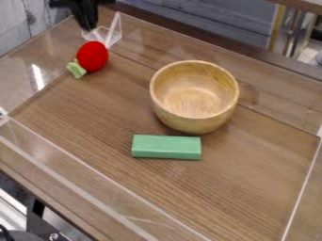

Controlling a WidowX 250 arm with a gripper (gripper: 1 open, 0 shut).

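Observation:
A red round object [92,54] rests on the wooden table at the upper left, with a small green piece [75,69] beside it at its lower left. My gripper [88,21] is at the top edge above the red object, mostly cropped and dark, so its fingers are hard to make out.
A large tan bowl [194,94] sits right of centre. A green block [167,147] lies below it. The front and right of the wooden table [151,198] are clear. A pale wall [25,33] borders the upper left.

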